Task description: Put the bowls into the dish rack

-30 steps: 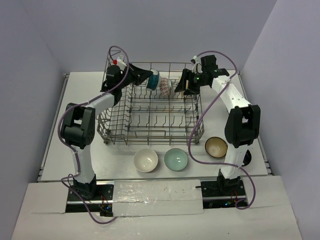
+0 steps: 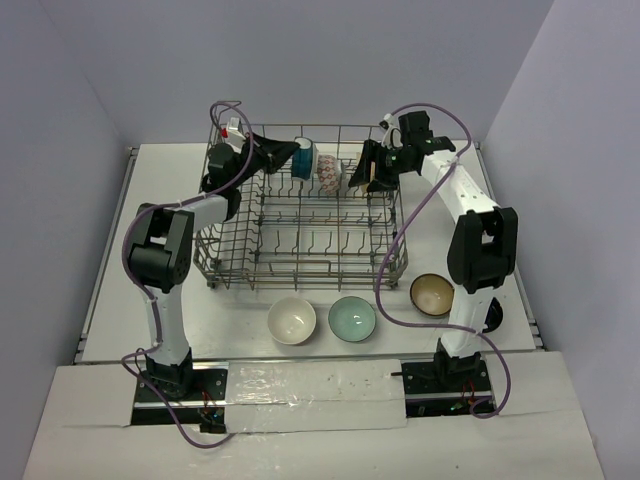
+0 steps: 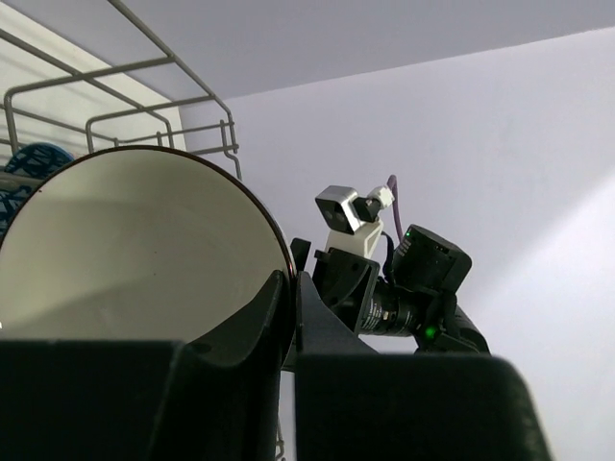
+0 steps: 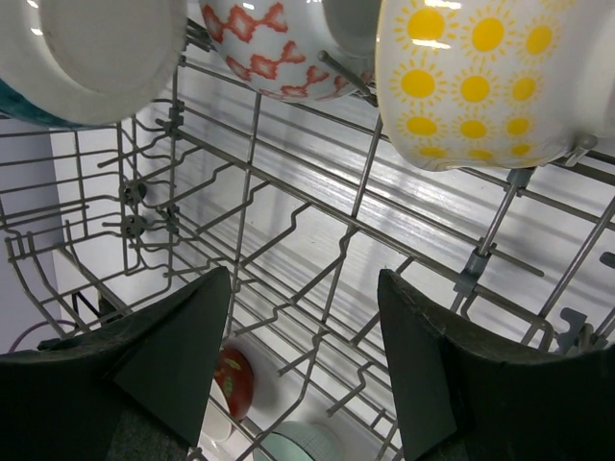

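Observation:
My left gripper (image 2: 294, 150) is shut on the rim of a teal-patterned bowl (image 2: 304, 160), tilted on its side at the back of the dish rack (image 2: 330, 264). Its white inside (image 3: 144, 250) fills much of the left wrist view. Just right of it stands a red-patterned bowl (image 2: 329, 173), also on its side. A yellow-sun bowl (image 4: 471, 86) sits beside that one in the right wrist view. Over the rack's back right, my right gripper (image 2: 366, 172) stands open, its fingers (image 4: 197, 331) apart with only rack wires beyond them.
In front of the rack sit a cream bowl (image 2: 291, 320), a green bowl (image 2: 352, 318) and a brown bowl (image 2: 432, 295). A dark bowl (image 2: 494, 315) is partly hidden by the right arm. The rack's middle and front tines are empty.
The left gripper and the teal bowl have shifted slightly down and left, and the bowl now sits a little apart from the red-patterned one. The right arm has barely moved.

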